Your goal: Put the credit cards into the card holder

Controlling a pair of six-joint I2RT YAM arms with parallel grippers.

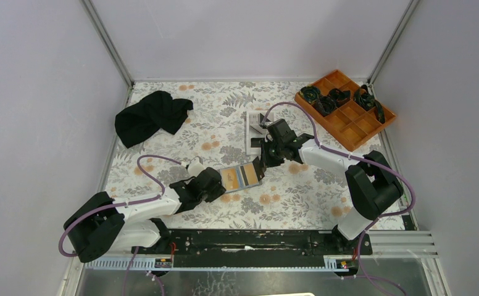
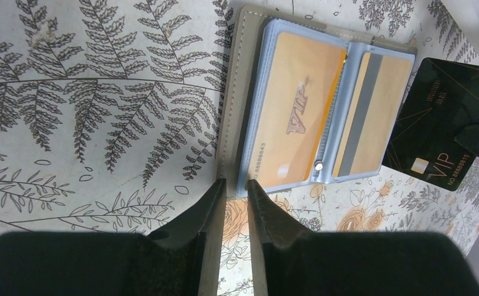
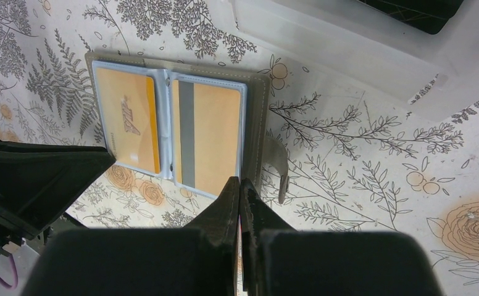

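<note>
The card holder (image 1: 240, 178) lies unfolded on the patterned cloth, grey outside with blue sleeves. In its left pocket sits an orange card (image 2: 295, 105); a tan card with a grey stripe (image 3: 215, 129) fills the right pocket. My left gripper is shut on the holder's near left corner. A black VIP card (image 2: 444, 123) is held at the holder's right end by my right gripper, shut on its far edge. That card has not entered a sleeve.
A white tray (image 1: 254, 116) with dark cards in it stands behind the holder. Further right is a wooden compartment box (image 1: 357, 126) with black coiled items. A black cloth (image 1: 154, 117) lies at the back left. The cloth in front of the holder is clear.
</note>
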